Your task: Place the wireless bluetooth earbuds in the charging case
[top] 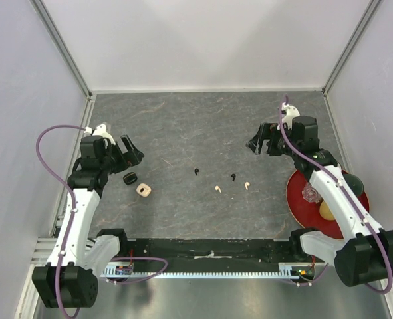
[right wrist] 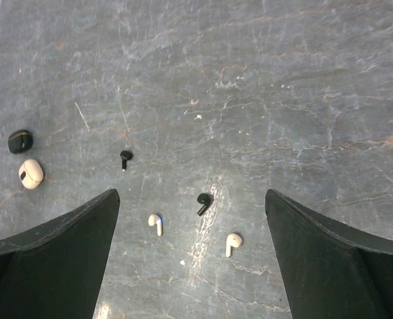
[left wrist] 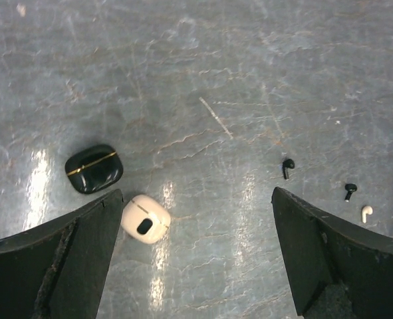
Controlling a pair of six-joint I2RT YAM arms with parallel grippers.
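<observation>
A black charging case (left wrist: 94,170) and a white charging case (left wrist: 150,212) lie on the grey table, below and right of my left gripper (top: 130,149) in the top view. Two black earbuds, one (right wrist: 126,157) left of the other (right wrist: 204,201), and two white earbuds (right wrist: 155,221) lie apart toward the table's middle and front. My right gripper (top: 259,139) hangs above and behind them. Both grippers stand open, with nothing between their fingers.
A red plate (top: 302,211) holding cups and other items sits at the right edge, partly under the right arm. The back middle of the table is bare. White walls bound the space.
</observation>
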